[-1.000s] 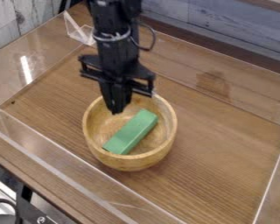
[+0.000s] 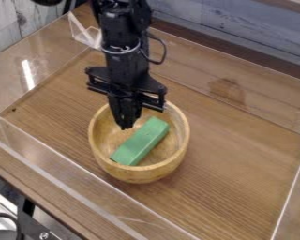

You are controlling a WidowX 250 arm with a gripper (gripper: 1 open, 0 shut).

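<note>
My black gripper (image 2: 125,111) points down over the back left of a yellow bowl (image 2: 172,155), its fingertips shut, with nothing visible between them. A green rectangular block (image 2: 140,142) lies diagonally in the bowl, to the front right of the fingertips. The arm hides part of the bowl's back rim.
The wooden table (image 2: 234,164) is clear to the right and left of the bowl. Pale raised boards edge it at the back. Dark cables (image 2: 5,221) are at the lower left.
The gripper was higher a second ago and has come down toward the bowl. The bowl and green block look unmoved.
</note>
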